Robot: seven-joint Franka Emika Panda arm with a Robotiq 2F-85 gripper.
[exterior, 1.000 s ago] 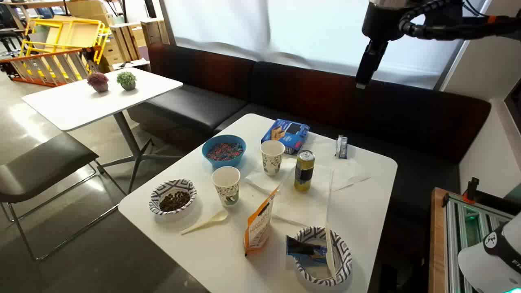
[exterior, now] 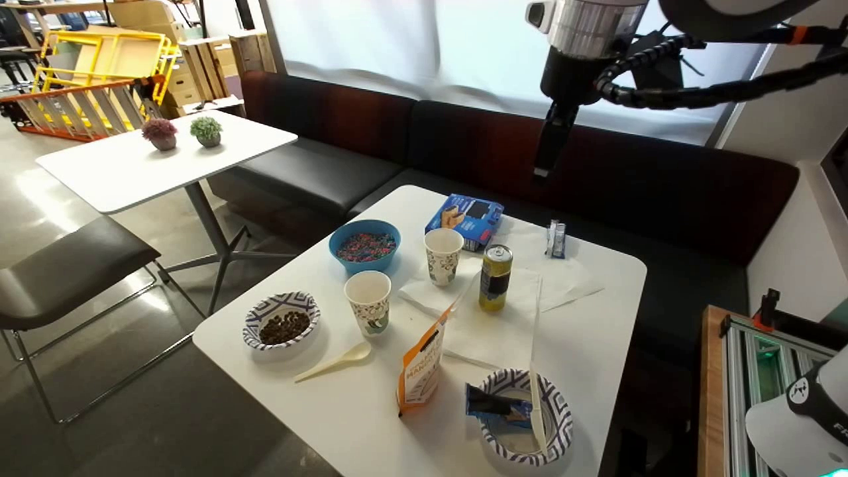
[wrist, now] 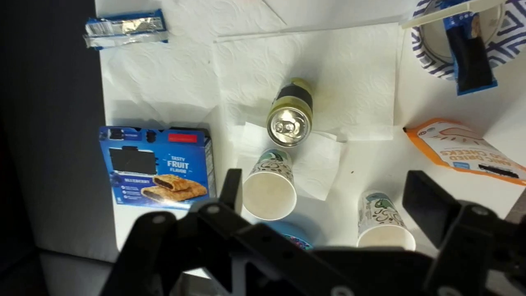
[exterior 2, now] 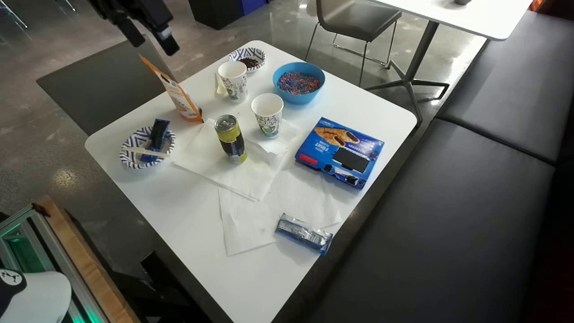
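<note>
High above the white table (exterior: 318, 413) hangs my gripper, open, nothing between its fingers. In the wrist view two patterned paper cups show below it: one cup (wrist: 270, 192) by the left finger, another cup (wrist: 382, 217) close to the right one. Both stand upright and look empty. A yellow-green can (exterior 2: 230, 140) is upright on white napkins (exterior 2: 199, 167). A blue fruit bar box (exterior 2: 341, 153) lies flat near the bench side. The blue bowl (exterior: 366, 246) holds small coloured pieces; in the wrist view my gripper hides most of it.
A patterned bowl (exterior: 252, 334) with dark pieces and a pale spoon (exterior: 334, 362) lie at one edge. An orange-white pouch (exterior: 421, 366) stands upright. Another patterned bowl (exterior: 560, 433) holds a blue wrapper (exterior: 501, 407) and utensil. A wrapped bar (exterior 2: 304, 234) rests near the bench.
In exterior view 1 the arm and gripper have moved left and somewhat lower over the table. The things on the table have stayed in place.
</note>
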